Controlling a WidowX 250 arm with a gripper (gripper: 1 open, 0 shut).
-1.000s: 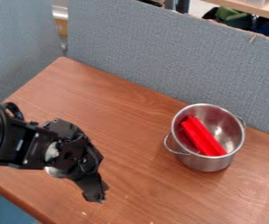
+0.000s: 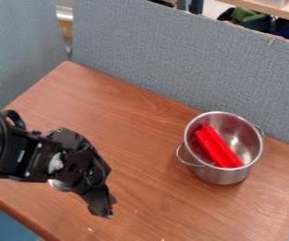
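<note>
My black gripper (image 2: pixel 99 203) reaches in from the left edge, angled down low over the left front of the wooden table, well apart from the pot. Its fingertips are dark and small, and no object shows between them. A steel pot (image 2: pixel 234 175) with side handles stands on the right of the table, with a long red object (image 2: pixel 216 144) lying inside it.
The wooden table (image 2: pixel 134 122) is bare in the middle and at the back left. Grey-blue padded panels (image 2: pixel 172 75) border it at the back and left. Another table top and dark items sit beyond the back panel.
</note>
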